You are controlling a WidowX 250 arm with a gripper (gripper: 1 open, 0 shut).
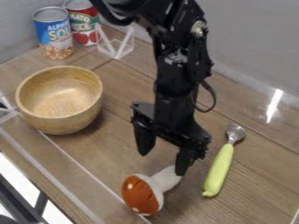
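Note:
My black gripper (166, 150) stands open low over the wooden table, its fingers spread, one to the left and one to the right. Just below the right finger lies a mushroom-like object (142, 194) with an orange spotted cap and a white stem; whether the finger touches the stem is unclear. To the right, a light green-handled utensil (218, 171) with a metal head lies lengthwise on the table.
A wooden bowl (59, 100) sits at the left. Two cans, a soup can (55, 33) and a tomato can (83, 23), stand at the back left. A wall runs behind. The table's front left edge is near.

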